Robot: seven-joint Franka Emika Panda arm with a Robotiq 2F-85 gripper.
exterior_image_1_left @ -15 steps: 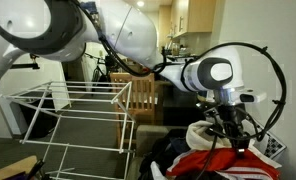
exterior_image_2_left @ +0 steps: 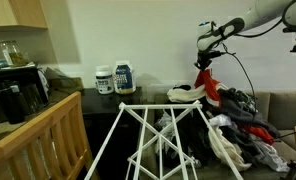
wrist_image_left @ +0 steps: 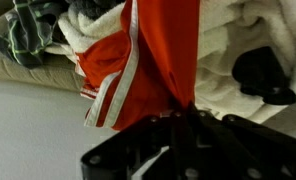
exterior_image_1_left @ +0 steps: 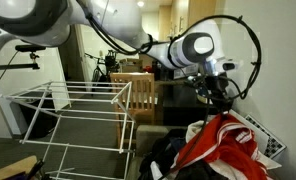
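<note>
A red cloth with white stripes (wrist_image_left: 153, 50) runs up between the fingers of my gripper, which is shut on it. From the side, the gripper (exterior_image_1_left: 221, 105) is above the clothes heap, and the red cloth (exterior_image_1_left: 226, 143) stretches from it down onto the pile. In the second exterior view the gripper (exterior_image_2_left: 206, 66) has the red cloth (exterior_image_2_left: 204, 80) hanging below it. The cloth's lower part still rests among the other clothes.
A heap of dark and pale clothes (exterior_image_2_left: 223, 120) lies on the couch (exterior_image_2_left: 278, 105). A white drying rack (exterior_image_1_left: 83, 105) stands at the left, its bars bare. Two tubs (exterior_image_2_left: 124, 78) sit on a dark surface. A wooden chair (exterior_image_1_left: 138, 92) is behind.
The gripper has risen and shifted left, away from the pile. Red cloth that lay spread on the heap is now pulled upward beneath it.
</note>
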